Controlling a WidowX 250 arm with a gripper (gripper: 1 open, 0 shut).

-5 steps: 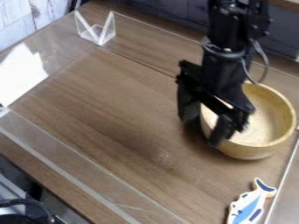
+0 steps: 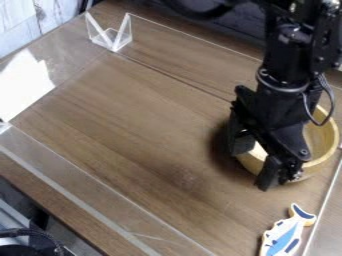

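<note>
The black arm reaches down on the right side of the camera view, its gripper [image 2: 255,155] open and low over a round wooden bowl [image 2: 321,140], whose rim shows around the fingers and to the right of them. The gripper hides much of the bowl's inside, so what lies between the fingers cannot be seen clearly.
A fish-shaped object [image 2: 283,234], white and blue, lies at the front right. Clear plastic stands [image 2: 110,33] are at the back left, a white piece [image 2: 20,85] at the left edge. The middle of the wooden table [image 2: 134,120] is clear.
Since a second ago the arm and gripper have moved right, further over the bowl, covering more of it. The last second shows a clear difference in the arm's position.
</note>
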